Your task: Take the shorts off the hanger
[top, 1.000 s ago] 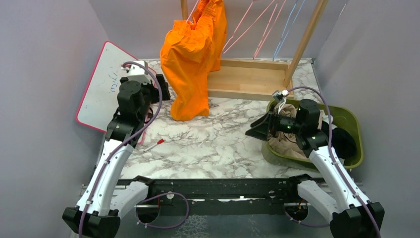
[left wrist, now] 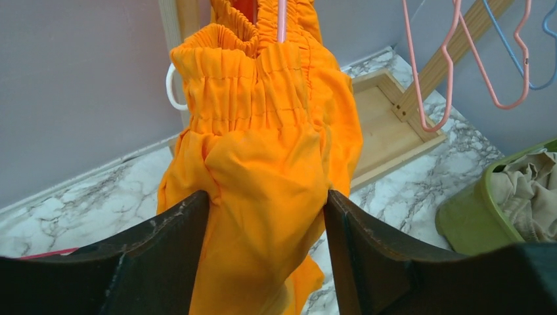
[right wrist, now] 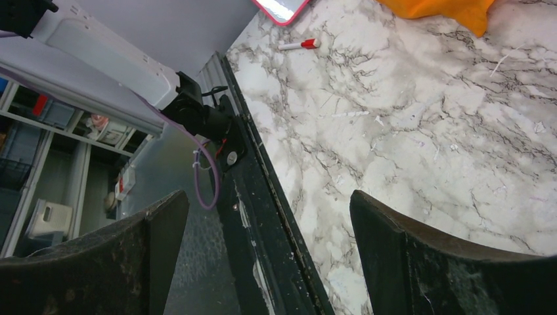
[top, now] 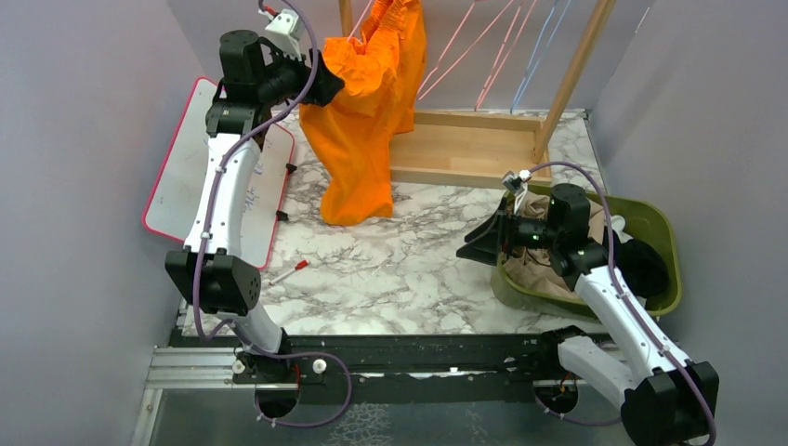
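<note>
Orange shorts [top: 362, 158] hang from a pink hanger on a wooden stand, their gathered waistband [left wrist: 246, 88] uppermost. My left gripper is at the front of the shorts just below the waistband, its fingers apart on either side of a wide bunch of the cloth, tips touching or very near it. My right gripper [top: 474, 243] stands open with nothing between its fingers, at the left side of the green bin, low on the right of the top view.
The green bin [top: 664, 232] holds clothing. Empty pink and blue hangers [left wrist: 450, 79] hang to the right above a wooden tray base [top: 465, 149]. A whiteboard [top: 186, 195] and a marker [top: 288, 274] lie at left. The table's middle front is clear.
My left arm has reached up and toward the back, bringing its gripper to the upper part of the shorts. My right arm is nearly still.
</note>
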